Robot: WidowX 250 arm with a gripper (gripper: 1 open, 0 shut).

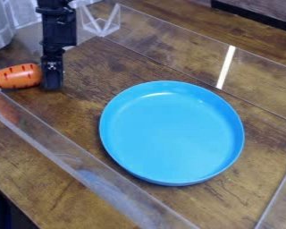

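Observation:
An orange toy carrot (12, 77) with dark stripes lies at the left edge of the camera view, its thick end toward the gripper. The black gripper (53, 76) is low over the wooden table at that end of the carrot, open, its fingers close around or beside it; the exact contact is hard to tell.
A round blue plate (172, 131) occupies the middle right of the wooden table (146, 54). Clear transparent panels run along the lower left and the right. The table between carrot and plate is bare.

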